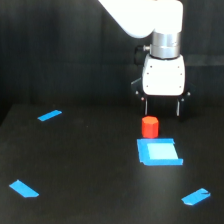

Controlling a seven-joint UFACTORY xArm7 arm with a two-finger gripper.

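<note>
A small red block [150, 127] stands on the dark table, just behind a square of blue tape [142, 153] with a white centre [162, 151]. My gripper [162, 108] hangs pointing down, above and seemingly behind the block. Its dark fingers [146, 104] are spread wide apart, one at each side of the white hand, with nothing seen between them. The left finger's tip comes close to the block's upper edge in the picture; whether they touch, I cannot tell.
Blue tape strips lie on the table at the back left [49, 115], front left [23, 188] and front right [196, 197]. The left and middle of the table are otherwise clear. A dark curtain [60, 50] closes off the back.
</note>
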